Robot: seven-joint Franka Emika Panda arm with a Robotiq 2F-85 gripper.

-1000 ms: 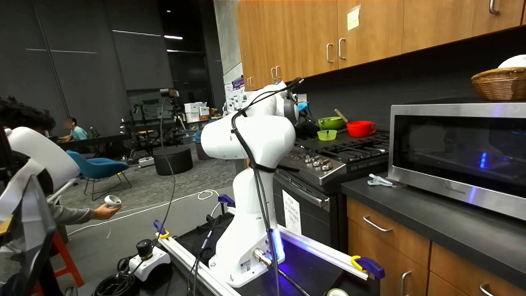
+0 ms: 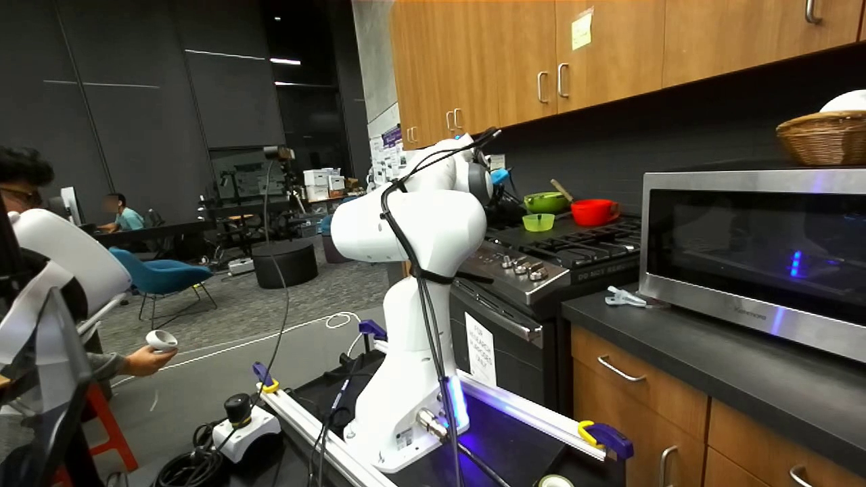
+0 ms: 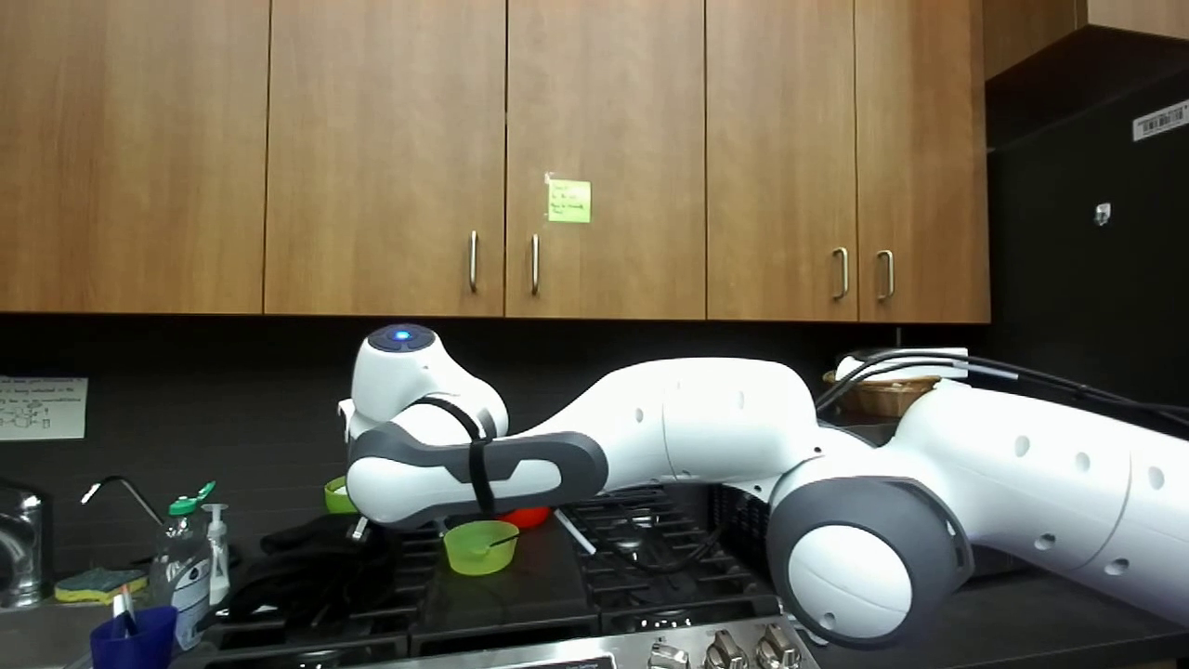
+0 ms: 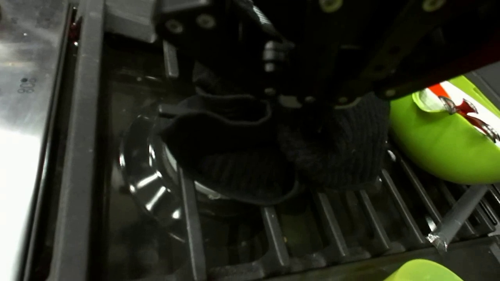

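Observation:
Dark knitted black cloth [image 4: 239, 164] lies bunched over a stove burner in the wrist view, its open folded edge facing the camera. More of its ribbed fabric [image 4: 349, 145] is gathered to the right. My gripper is shut right at the top of this fabric. Its fingertips blend into the dark cloth, so whether any fabric is pinched between them is unclear. In exterior view 2 the black cloth [image 3: 318, 569] sits on the left of the stove, below the arm's wrist; the gripper is hard to make out there.
A green bowl [image 4: 445, 136] holding utensils stands right of the cloth. A light-green cup [image 3: 481, 546] rests on the stove's middle, with a red pot [image 2: 594, 212] behind it. Soap bottles [image 3: 184, 563] and a blue cup [image 3: 134, 639] stand at the left.
The robot arm looks unmoved in exterior view 1. At the left, the person has raised their head, and their hand with the white controller has shifted left and down.

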